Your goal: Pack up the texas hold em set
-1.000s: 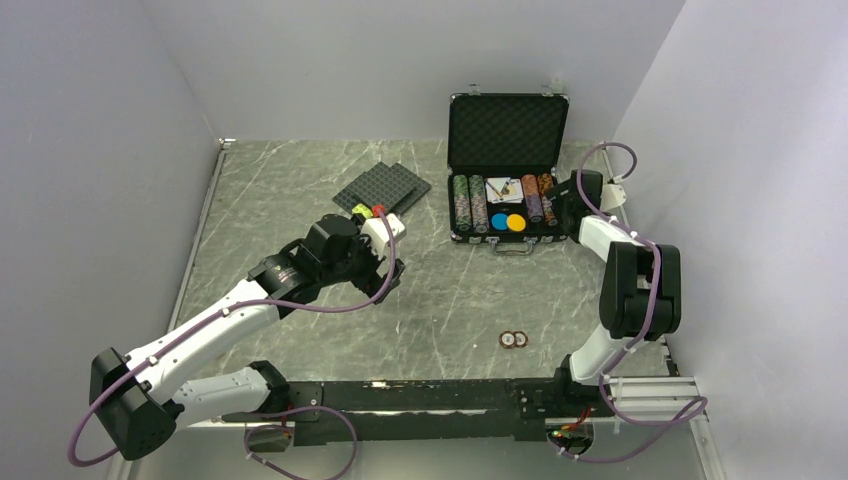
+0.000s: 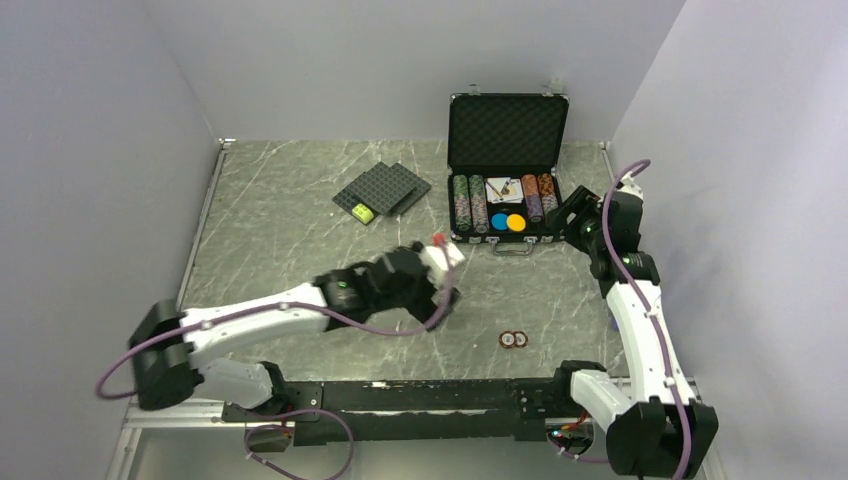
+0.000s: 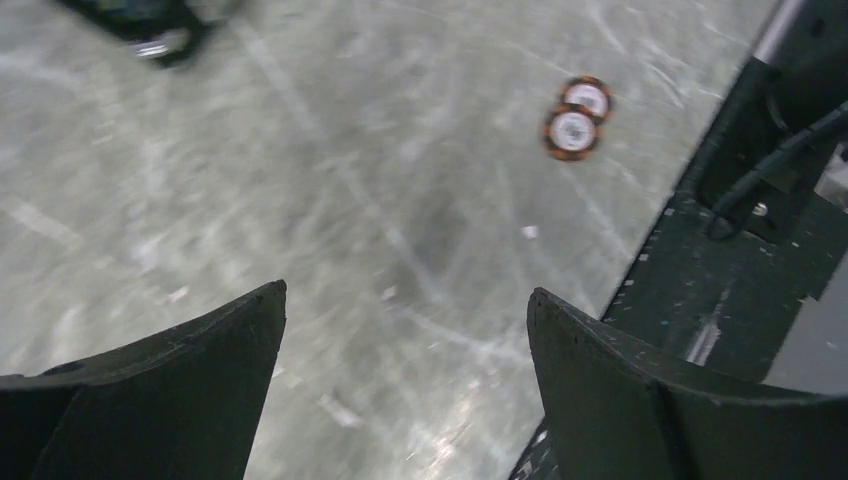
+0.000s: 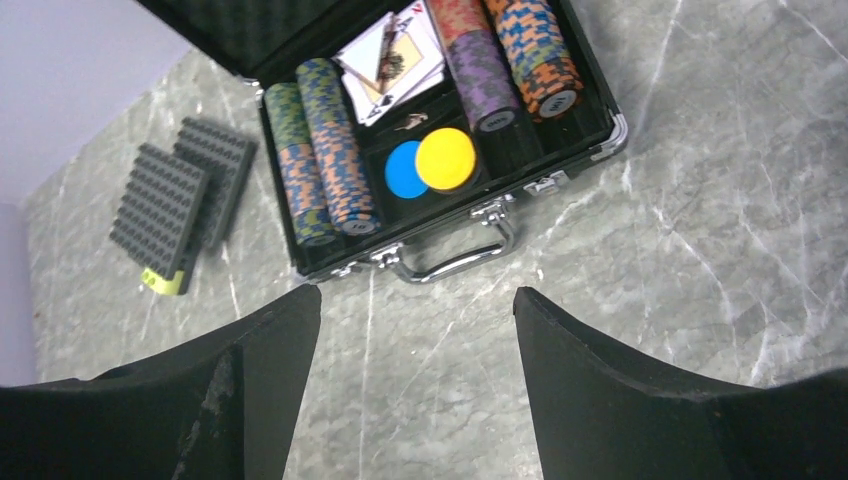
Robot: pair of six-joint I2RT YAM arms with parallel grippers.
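The open poker case (image 2: pixel 505 130) holds chip rows, white cards (image 4: pixel 395 70), a blue disc (image 4: pixel 405 170) and a yellow disc (image 4: pixel 445 157). Two round chips (image 2: pixel 513 339) lie near the front edge, also seen as chips (image 3: pixel 572 132) in the left wrist view. My left gripper (image 2: pixel 440 290), blurred in motion, is over the middle of the table, apparently with nothing between its fingers; a red object shows by it in the top view. My right gripper (image 2: pixel 570 215) stands open at the case's right side, its fingers empty in the right wrist view.
Two dark foam trays (image 2: pixel 385 185) lie left of the case, with a yellow block (image 2: pixel 362 212) at their front. The table's centre and left are clear. Walls bound the left, back and right.
My left arm has swung right and forward from beside the trays toward the two chips. My right arm has drawn back toward the front, away from the case.
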